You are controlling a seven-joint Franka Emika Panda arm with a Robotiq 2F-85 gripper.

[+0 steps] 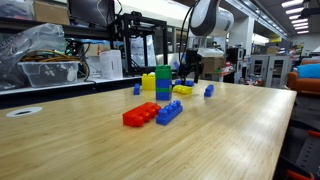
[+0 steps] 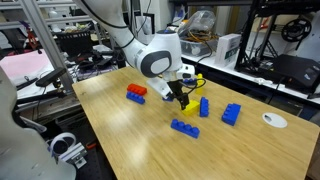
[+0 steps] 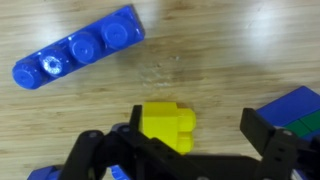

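My gripper (image 2: 184,97) is low over the table, close to a small yellow brick (image 2: 192,106). In the wrist view its dark fingers (image 3: 84,152) stand wide apart, and the yellow brick (image 3: 165,125) shows between and below them, nearer the left one. I see nothing gripped. A stack of green and blue bricks (image 1: 163,83) stands in front of the arm in exterior view 1. Its blue and green side (image 3: 297,115) appears at the right edge of the wrist view.
A long blue brick (image 3: 80,46) lies clear of the fingers. Another blue brick (image 2: 231,113) lies towards the table's back. A red brick (image 1: 146,113) and a blue brick (image 1: 169,112) lie side by side. The table's near part is bare.
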